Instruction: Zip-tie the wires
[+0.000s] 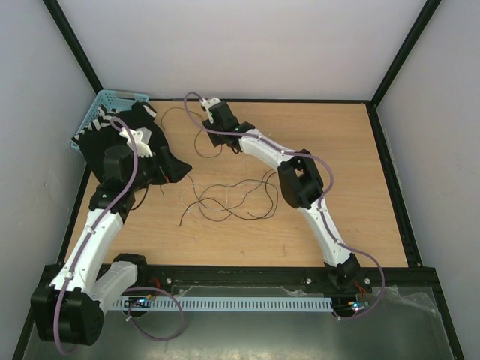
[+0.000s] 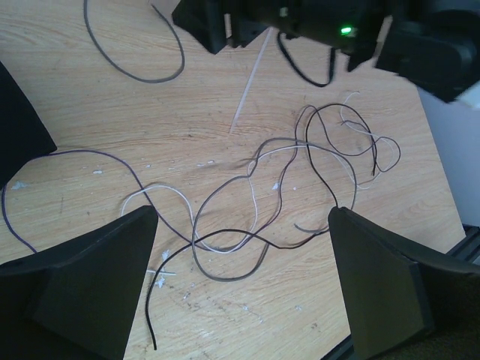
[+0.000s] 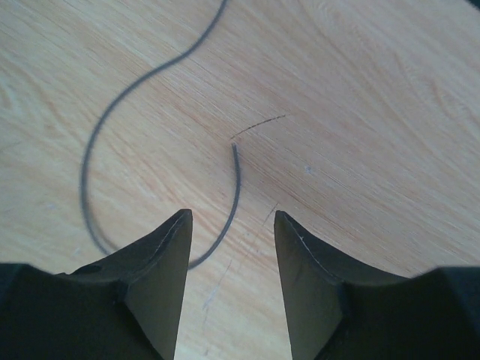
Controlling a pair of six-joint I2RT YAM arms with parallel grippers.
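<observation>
A tangle of black, grey and white wires lies on the middle of the wooden table, seen closer in the left wrist view. My left gripper hangs open above the left end of the tangle, near the black cloth. My right gripper is at the back of the table over a single dark wire; in the right wrist view it is open either side of that curved wire, with nothing visibly held. A thin white strip lies behind the tangle.
A black striped cloth and a blue basket occupy the back left. The table's right side is bare apart from the right arm above it. Walls and dark rails edge the table.
</observation>
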